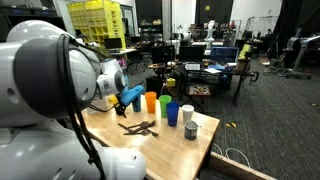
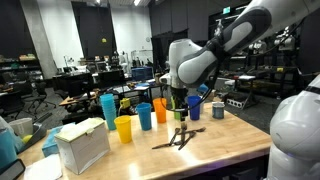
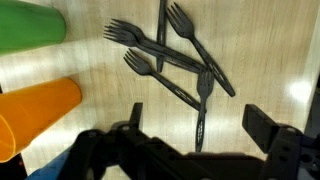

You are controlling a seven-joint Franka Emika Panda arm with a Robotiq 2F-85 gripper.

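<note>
Several black plastic forks (image 3: 203, 50) lie in a loose, partly crossed cluster on the wooden table in the wrist view. One fork (image 3: 202, 108) lies lengthwise, touching the crossed ones, between the fingertips as seen from above. My gripper is open, its two fingers well apart with nothing held. In exterior view 2 the arm comes in from the upper right and the gripper hangs over the table, with the dark forks (image 2: 180, 137) below. Exterior view 1 shows the forks (image 1: 139, 128) near the table's middle.
An orange cup (image 3: 35, 115) and a green cup (image 3: 30, 22) border the forks on the left. Yellow (image 2: 123, 128) and blue (image 2: 145, 117) cups stand farther along. A pale box (image 2: 83, 150) sits at one end; a metal mug (image 1: 190, 130) is near the opposite edge.
</note>
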